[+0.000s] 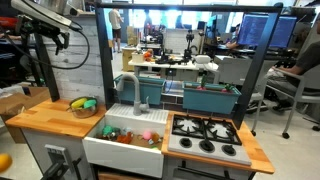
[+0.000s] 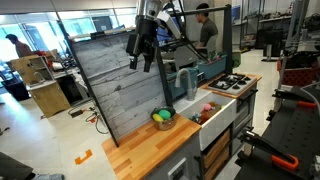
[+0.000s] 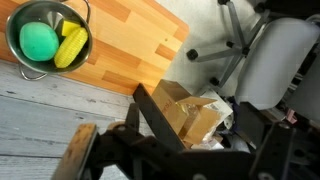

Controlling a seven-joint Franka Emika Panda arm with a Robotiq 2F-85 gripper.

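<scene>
An orange round item shows at the lower left edge of exterior view 1, low down beside the counter. In exterior view 2 an orange item lies on the floor left of the counter. My gripper is held high above the wooden counter's left end, open and empty. In the wrist view the gripper's fingers stand wide apart with nothing between them. A metal bowl with two handles holds a green round item and a yellow item.
Right of the bowl is a sink with several colourful items, then a gas stove. A grey plank wall runs behind the counter. The counter's left end is bare. A cardboard box lies beyond the counter.
</scene>
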